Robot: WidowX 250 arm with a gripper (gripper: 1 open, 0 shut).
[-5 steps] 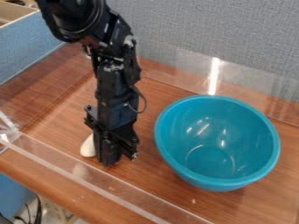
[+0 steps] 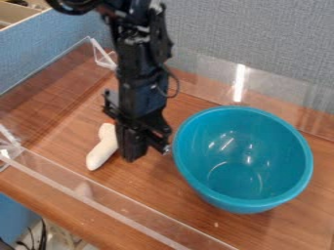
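Observation:
My black gripper (image 2: 135, 137) hangs over the wooden table, just left of a teal bowl (image 2: 243, 158), its fingertips pointing down. A pale, elongated object (image 2: 102, 150) lies on the table at the gripper's left, partly behind it. The fingers look close together; I cannot make out anything held between them.
A clear plastic rim runs along the table (image 2: 62, 117) at front and back. A grey wall stands behind, a blue panel is at the upper left, and cables hang at the lower left. The wood left of the arm is clear except for the pale object.
My gripper has risen and shifted slightly from where it was low at the table, uncovering more of the pale object. The bowl has not moved.

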